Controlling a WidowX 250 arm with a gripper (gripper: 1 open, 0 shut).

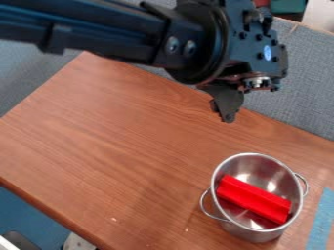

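A steel pot [268,171] with two handles stands at the lower right of the wooden table, and a red bar-shaped object [255,198] lies inside it. My black gripper [229,105] hangs at the upper middle, above and behind the pot and apart from it. Its dark fingers overlap the arm's body in this view, so how far apart they stand is hard to make out.
The wooden table [98,137] is clear across its left and middle. A blue strip [322,217] lies at the right edge beside the pot. Grey surfaces border the table at the back.
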